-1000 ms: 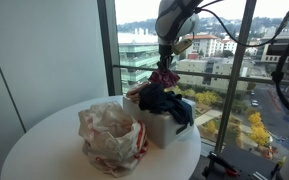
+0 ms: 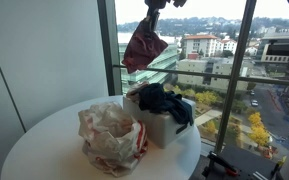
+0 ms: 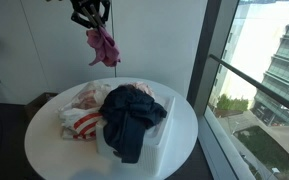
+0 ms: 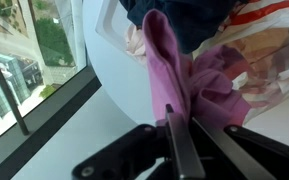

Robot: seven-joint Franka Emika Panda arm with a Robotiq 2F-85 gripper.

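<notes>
High over the round table hangs a pink-purple cloth (image 3: 104, 47), its lower end free in the air. My gripper (image 3: 93, 18) is shut on its top; in exterior view 1 the gripper shows only at the top edge, above the dark-red-looking cloth (image 2: 143, 48). In the wrist view the cloth (image 4: 169, 75) runs from between the fingers toward the table. Below stands a white box (image 2: 166, 130) with dark navy clothing (image 2: 164, 103) draped over its rim. Beside the box sits a white and red plastic bag (image 2: 112, 137), crumpled and upright.
The white table (image 3: 54, 158) is bare around its outer edge. A large window (image 2: 209, 60) stands close behind the box in exterior view 1. A grey wall (image 3: 149, 40) rises behind the table in exterior view 2.
The cloth has risen from the box, clear of the other clothing. Over the last second it has moved left and higher, so most of the arm is out of exterior view 1.
</notes>
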